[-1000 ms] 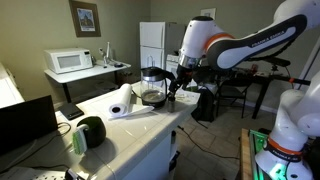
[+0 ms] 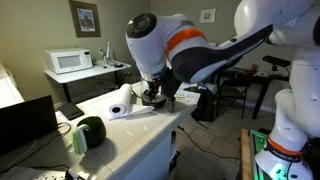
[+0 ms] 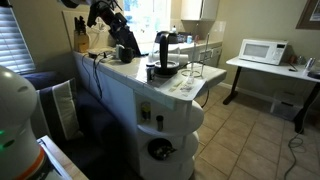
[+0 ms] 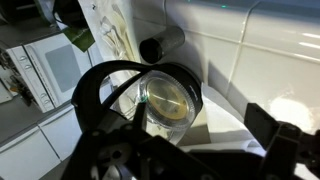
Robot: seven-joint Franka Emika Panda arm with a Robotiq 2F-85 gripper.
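Note:
My open gripper is above the counter, its dark fingers spread on either side of the lower wrist view. Below and between them shows a round dark vessel (image 4: 196, 76) with a clear glass centre (image 4: 168, 100) and a broad black band curving to its left. A small black cylinder (image 4: 160, 45) lies or stands just beyond it; which, I cannot tell. In the first exterior view the arm partly covers the dark vessel (image 2: 152, 98). From the other side, the gripper (image 3: 112, 22) appears high over the counter's far left part.
On the counter are a white roll (image 2: 120, 101) and a rounded black appliance (image 2: 93, 130). A wire rack (image 3: 189, 74) is near the counter end. The white microwave (image 2: 68, 60) is on a separate table. Open floor lies beyond the counter.
The arm's end has swung left and closer to exterior view 1, now covering part of the dark vessel that showed clearly before. The counter items look unmoved.

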